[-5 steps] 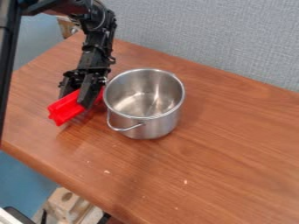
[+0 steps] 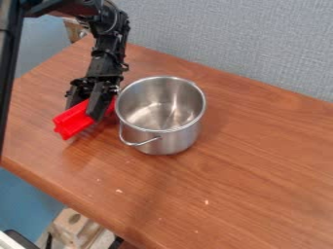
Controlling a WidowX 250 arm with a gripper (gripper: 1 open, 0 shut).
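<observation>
My black gripper point(image 2: 92, 102) reaches down from the upper left to the table, just left of a steel pot point(image 2: 162, 115) with a wire handle on its near side. It is shut on a red object point(image 2: 74, 123), which shows beside and below its fingers, close to the pot's left wall. The fingertips are partly hidden by the red object.
The wooden table point(image 2: 247, 185) is clear to the right and in front of the pot. A grey wall point(image 2: 235, 39) runs along the back. Past the table's left edge, pale wooden pieces point(image 2: 76, 229) sit at the lower left.
</observation>
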